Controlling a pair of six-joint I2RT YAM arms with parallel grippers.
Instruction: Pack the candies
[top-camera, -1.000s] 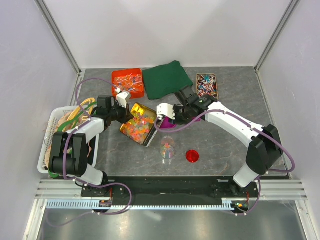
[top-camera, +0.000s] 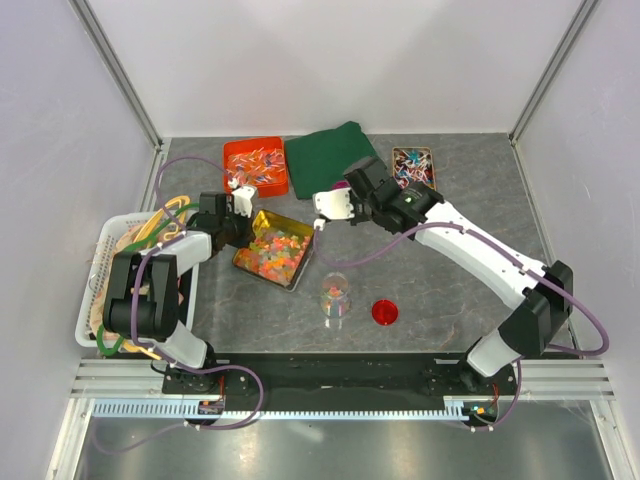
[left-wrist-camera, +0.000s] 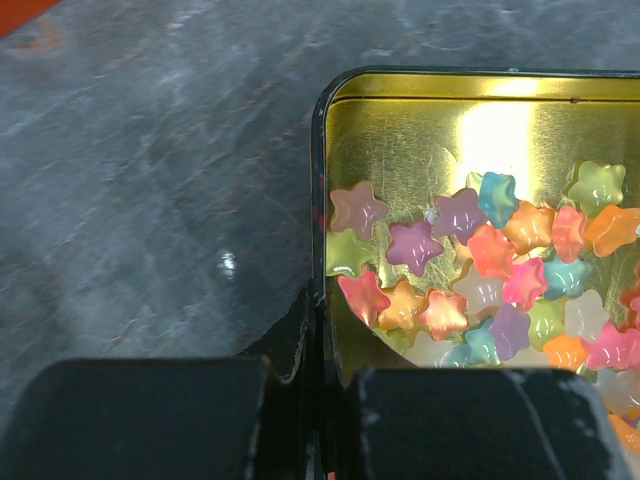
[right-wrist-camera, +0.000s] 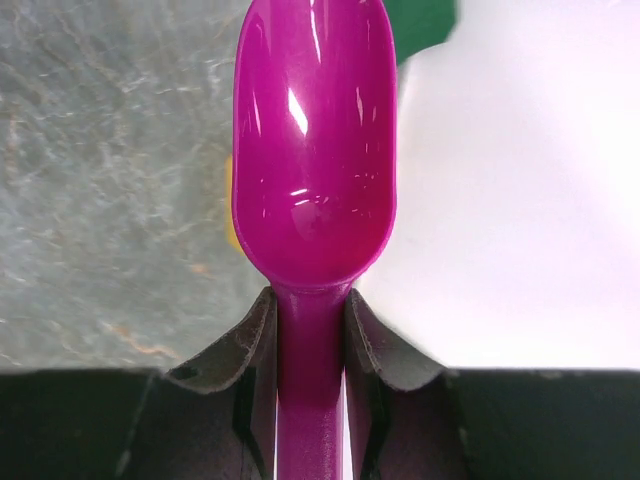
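A yellow metal tray of star candies stands left of centre, with my left gripper shut on its rim at the left side. My right gripper holds a magenta scoop, whose bowl looks empty in the right wrist view; in the top view it is mostly hidden under the raised arm, right of the tray. A clear jar with some candies inside stands below the tray, beside a red lid.
An orange bin and a green cloth lie at the back, a small box of sticks at the back right. A white basket fills the far left. The right part of the table is otherwise clear.
My right arm has lifted and swung toward the back with the scoop. The tray has shifted slightly left, with my left gripper still on its rim.
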